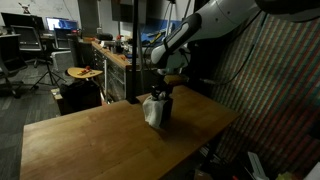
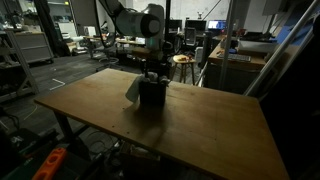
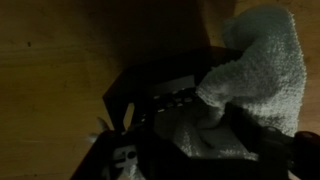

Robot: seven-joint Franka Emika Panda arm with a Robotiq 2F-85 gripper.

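Observation:
A whitish cloth (image 1: 154,111) hangs over one side of a black open box (image 2: 154,94) on the wooden table. In the wrist view, the textured cloth (image 3: 268,65) covers the right part of the box and runs down between and under the dark fingers; the box's black edge (image 3: 150,80) shows to the left. My gripper (image 2: 151,74) points down right above the box, close to the cloth's upper part. Dark fingers against the dark box hide how far apart the fingers stand and whether cloth is pinched.
The wooden table (image 1: 85,142) is clear on both sides of the box. A thin dark post (image 1: 135,55) stands behind the table's far edge. Chairs, desks and a round stool (image 1: 84,73) are in the background.

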